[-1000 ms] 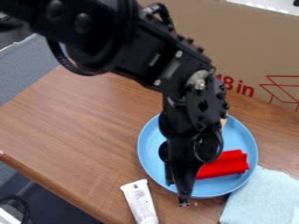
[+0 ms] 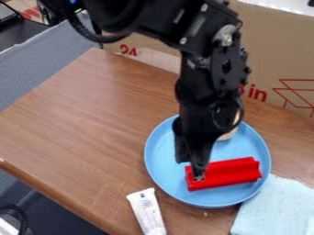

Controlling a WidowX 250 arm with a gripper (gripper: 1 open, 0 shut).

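My gripper (image 2: 199, 168) is over a light blue plate (image 2: 166, 167), its tip at the left part of a red object (image 2: 230, 173) lying on the plate. Whether its fingers are open or shut on anything is hard to tell. A light tan item (image 2: 225, 134) on the plate is partly hidden behind the arm.
A white tube (image 2: 146, 212) lies left of the plate's front. A pale blue cloth (image 2: 274, 209) is at the lower right. A cardboard box (image 2: 274, 64) stands behind. The wooden table (image 2: 73, 119) is clear on the left.
The arm has moved up and back, away from the front edge of the plate, and its tip now sits higher in the view.
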